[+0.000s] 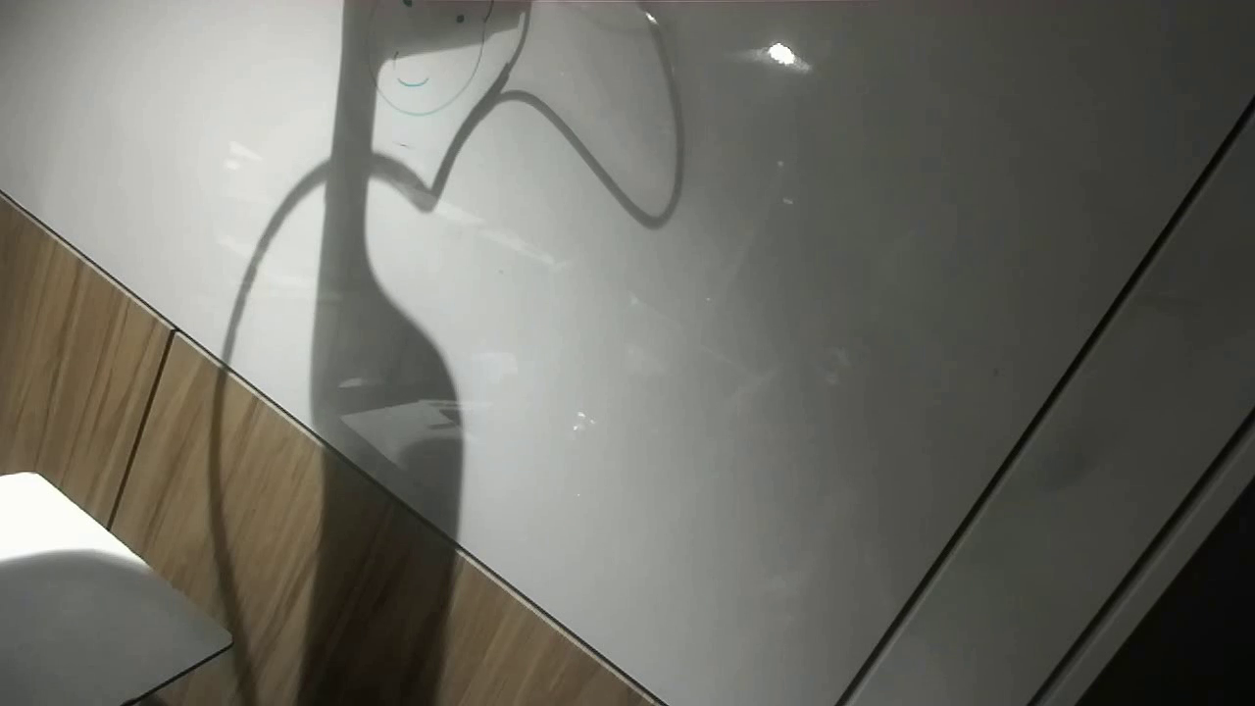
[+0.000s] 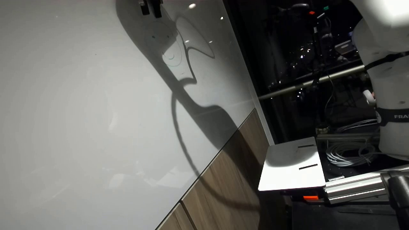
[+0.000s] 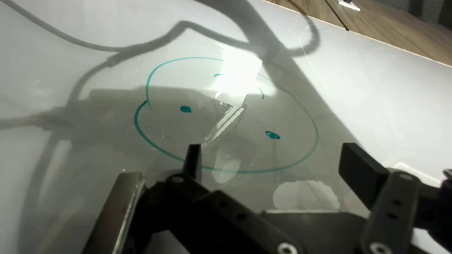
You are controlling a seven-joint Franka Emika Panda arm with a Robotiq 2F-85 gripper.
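Observation:
A thin teal smiley face (image 3: 271,135), with an oval outline, two dots for eyes and a curved mouth, is drawn on the glossy white board (image 3: 381,93). Over it in the wrist view stands my gripper, its black fingers wide apart and nothing between them. Exterior view 2 catches only the gripper's fingertips (image 2: 157,11) at the top edge, near the drawn face (image 2: 171,57). In exterior view 1 the face (image 1: 413,82) is cut off at the top, and the gripper is out of sight. Glare hides part of the mouth in the wrist view.
Shadows of the arm and its cable (image 1: 677,141) fall across the board. Wood panelling (image 2: 214,187) borders it, with a white plate (image 2: 287,178) beyond. The robot's white base (image 2: 395,92) and coiled cables (image 2: 347,155) stand at the right. Most of the board is bare.

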